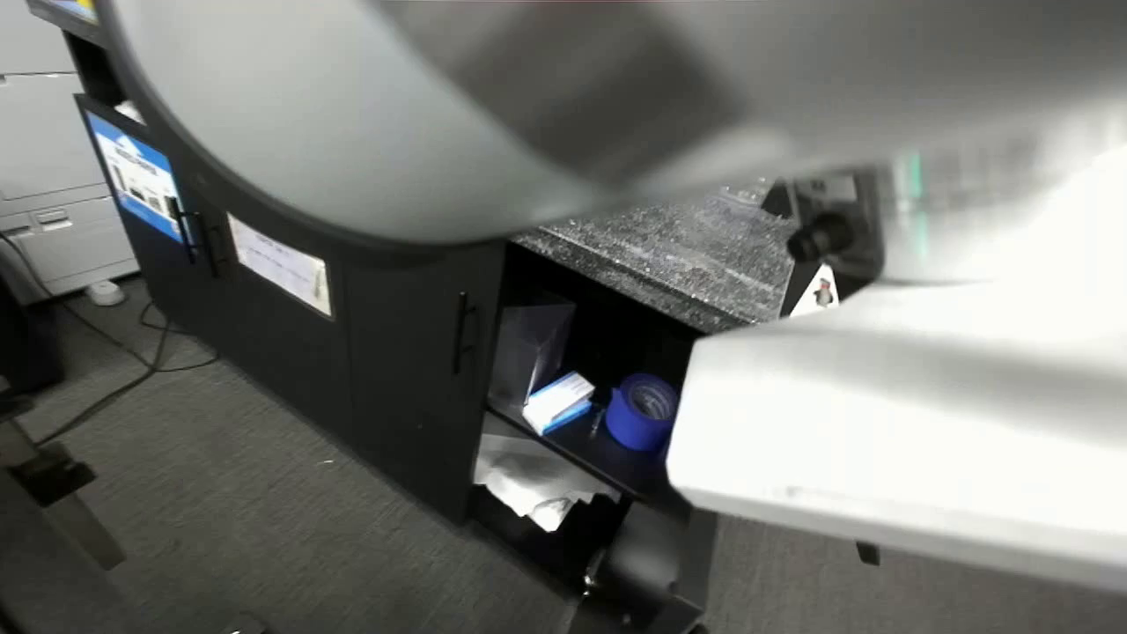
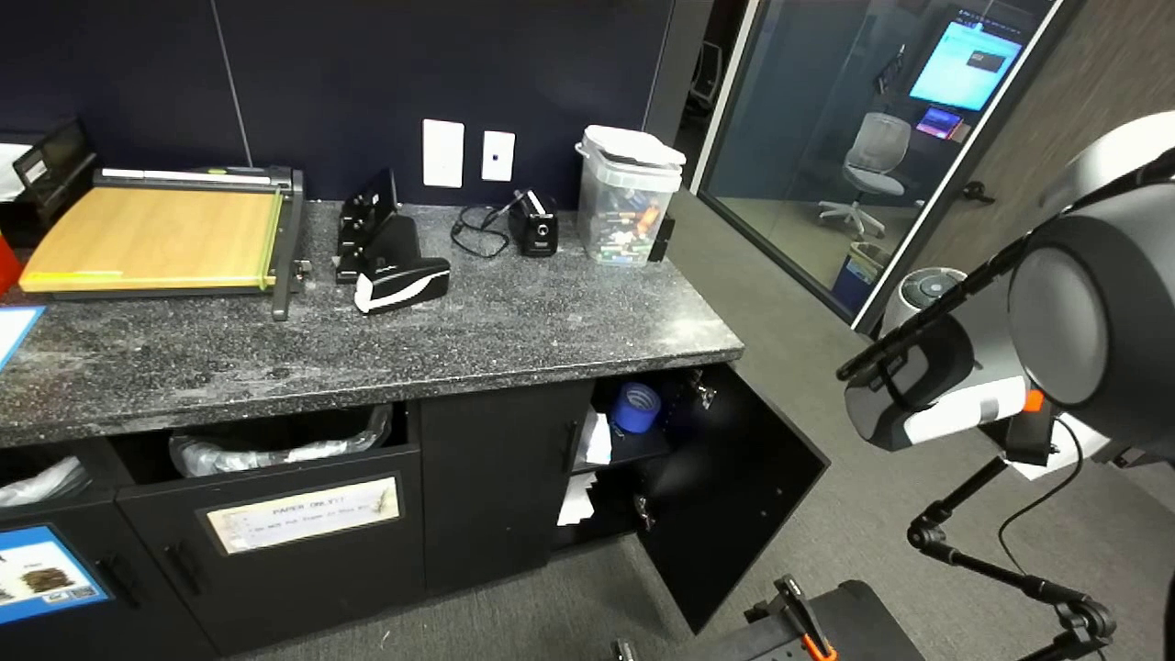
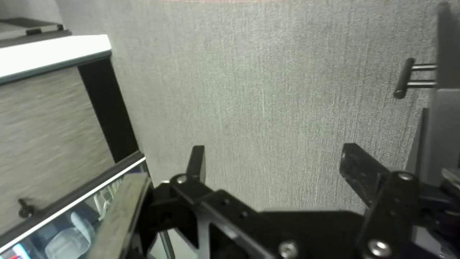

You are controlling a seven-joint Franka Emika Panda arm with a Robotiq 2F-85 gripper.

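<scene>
In the wrist view my gripper stands open, its dark fingers [image 3: 197, 162] wide apart with only grey carpet between them. A bar handle [image 3: 404, 79] juts from a dark panel at the right of that view, clear of the fingers. In exterior view 2 the black cabinet door [image 2: 740, 490] hangs open at the counter's right end. On the shelf inside sit a blue tape roll [image 2: 635, 408] and white items. The tape roll [image 1: 641, 412] also shows in exterior view 1, beside a small white-and-blue box [image 1: 560, 401].
My arm [image 2: 997, 364] is at the right in exterior view 2, away from the cabinet; its blurred links fill much of exterior view 1. On the counter [image 2: 529, 325] stand a paper cutter [image 2: 154, 231], a stapler [image 2: 402, 285] and a clear bin [image 2: 628, 204]. Carpet [image 2: 518, 617] lies open in front.
</scene>
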